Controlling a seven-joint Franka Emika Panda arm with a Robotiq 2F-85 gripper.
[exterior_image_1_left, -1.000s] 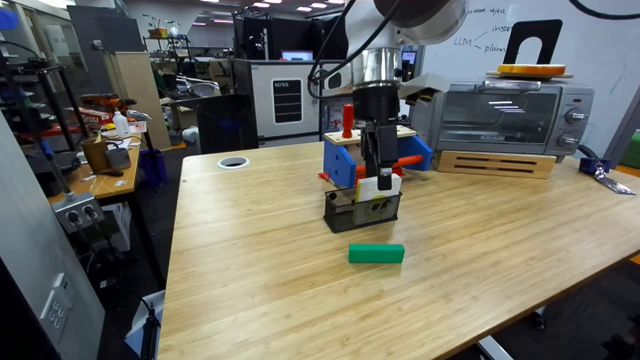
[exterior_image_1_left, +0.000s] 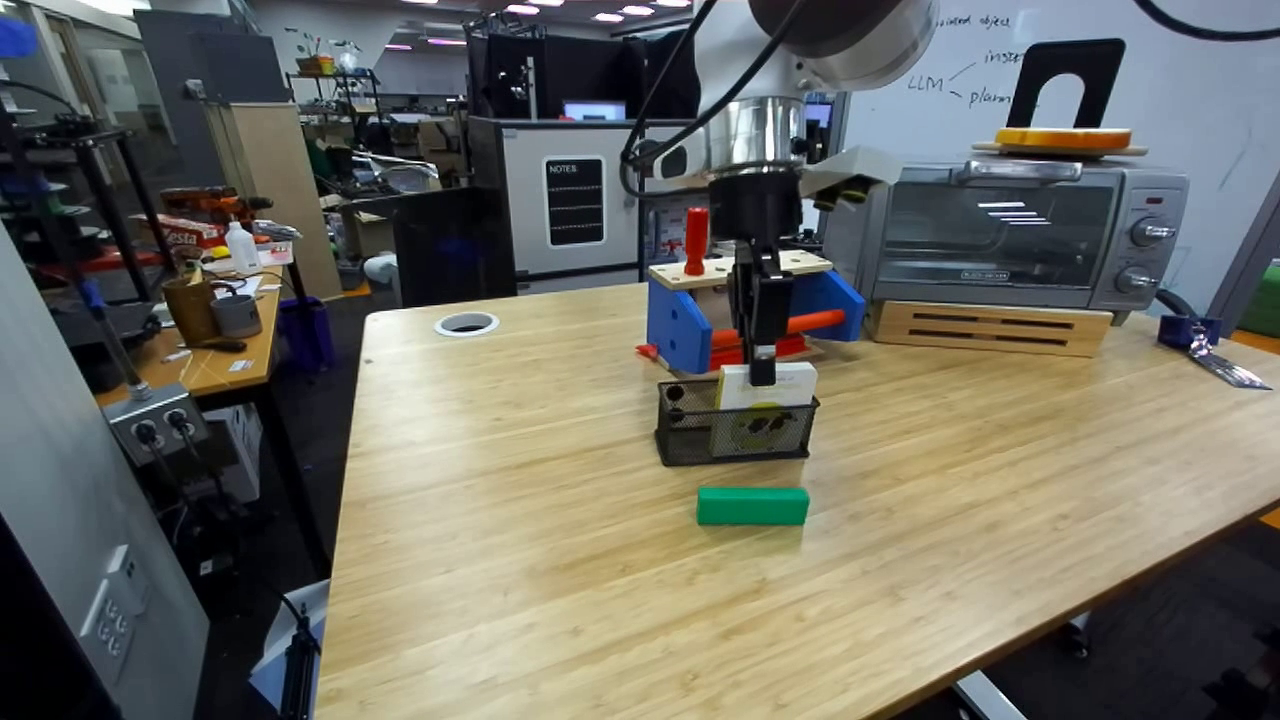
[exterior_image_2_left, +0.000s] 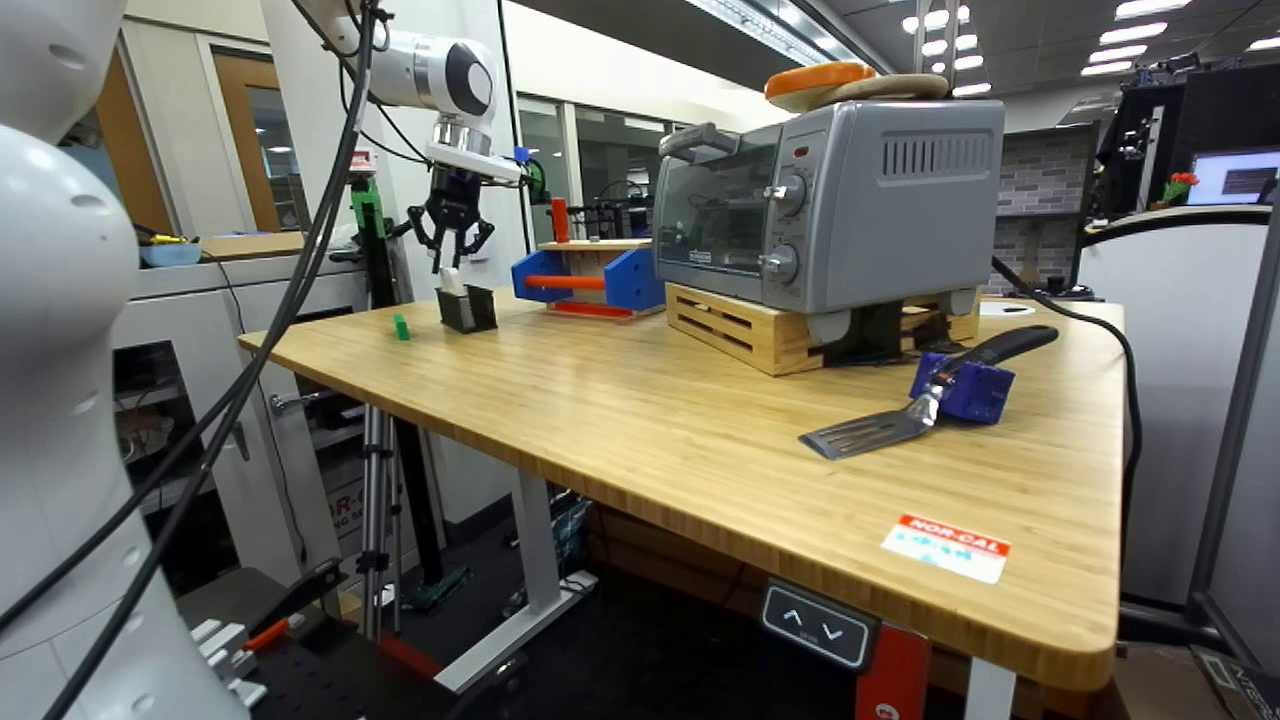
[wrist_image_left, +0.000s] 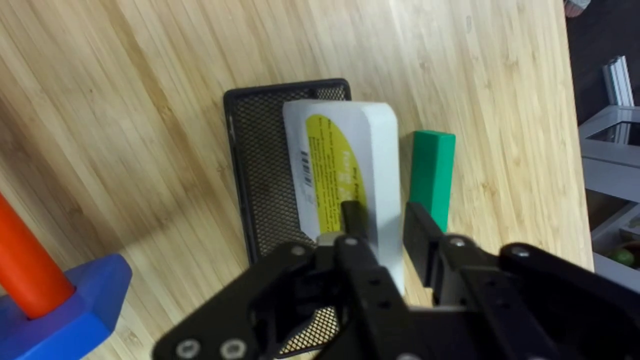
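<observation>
A white box (wrist_image_left: 336, 138) with a yellow oval label stands in a black mesh basket (wrist_image_left: 264, 180), its top showing above the rim. My gripper is shut on this box from above, one finger (wrist_image_left: 354, 217) against the labelled face and the other on the opposite side. In exterior view 1 the gripper (exterior_image_1_left: 762, 374) reaches down to the upper part of the box (exterior_image_1_left: 786, 386), whose lower part shows through the mesh. A green block (exterior_image_1_left: 752, 506) lies on the table in front of the basket, apart from it.
Behind the basket stands a blue and wooden rack (exterior_image_1_left: 680, 326) with red-orange rods. A toaster oven (exterior_image_1_left: 984, 228) sits on a slatted wooden stand (exterior_image_1_left: 990, 329) to its right. Bare table (exterior_image_1_left: 516, 516) spreads out on the left and in front.
The basket and the box in it have turned slightly and shifted a little to the right in exterior view 1, along with my gripper. The green block has stayed put.
</observation>
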